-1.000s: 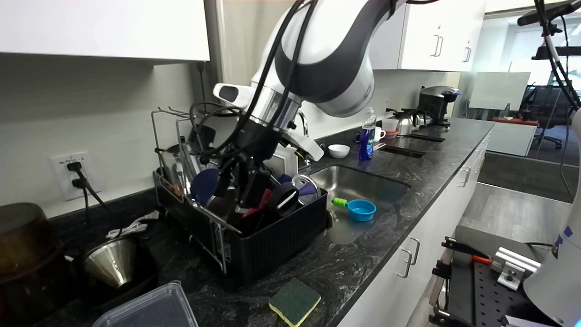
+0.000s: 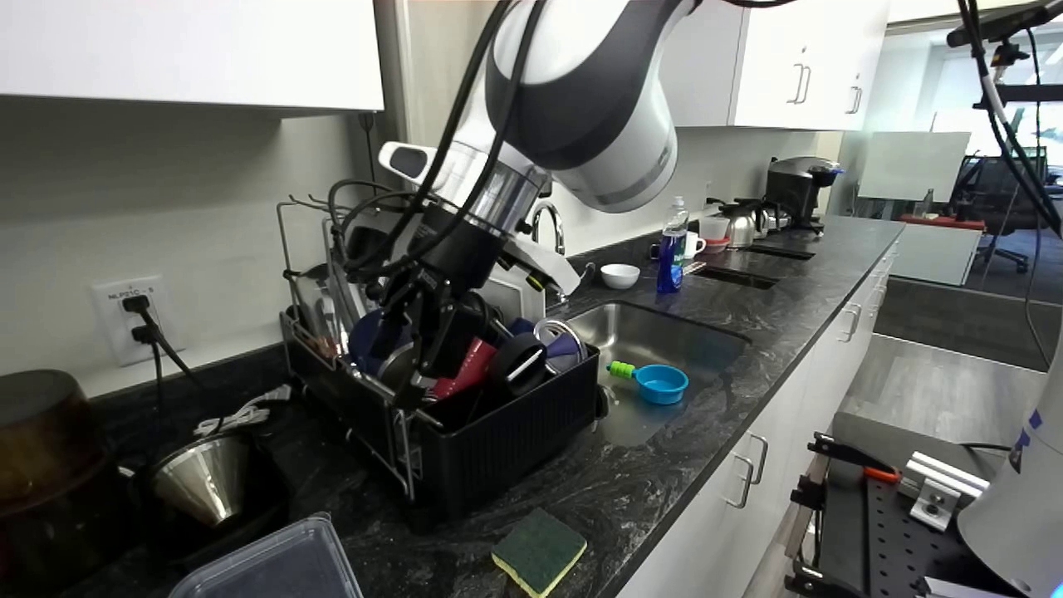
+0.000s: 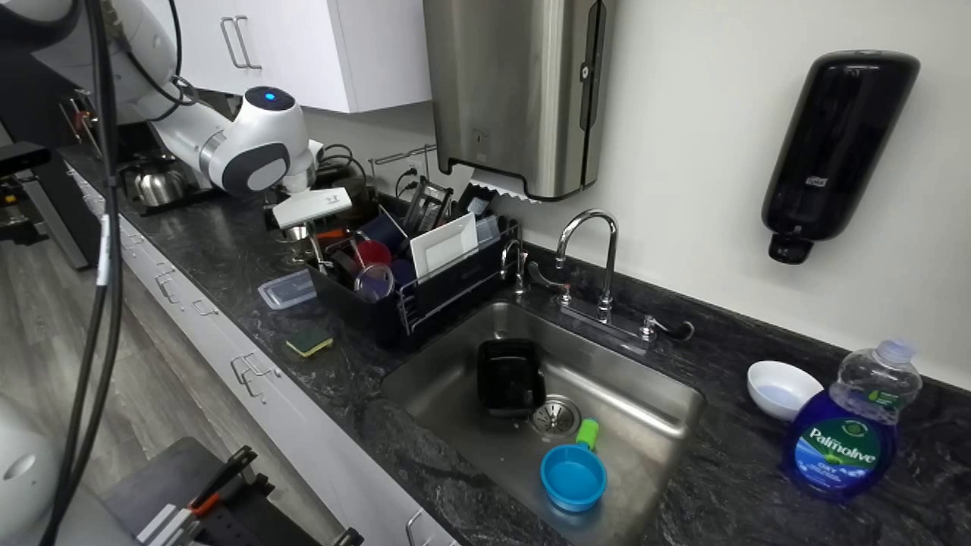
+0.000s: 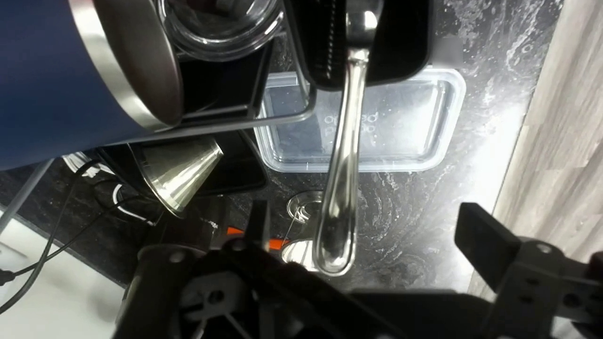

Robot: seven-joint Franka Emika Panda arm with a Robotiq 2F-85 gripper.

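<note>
My gripper is open, its two fingers wide apart in the wrist view. In that view a shiny metal utensil handle (image 4: 345,169) runs down from a black holder and ends in the gap, touching neither finger. In exterior view 1 the gripper (image 2: 426,344) points down into the black dish rack (image 2: 518,428), where its fingertips are hard to make out among the dishes. A red item (image 2: 470,367) sits just beside it. A dark blue cup with a metal rim (image 4: 51,79) fills the wrist view's upper left.
A clear plastic lid or container (image 2: 274,563) and a green sponge (image 2: 540,551) lie on the counter near the rack. The sink holds a blue cup (image 3: 573,478) and a black container (image 3: 507,373). A white plate (image 3: 444,247) stands upright in the rack.
The arm and gripper have moved a little left and slightly up over the rack in exterior view 1. More of the red item shows now; the dark blue item is more covered.
</note>
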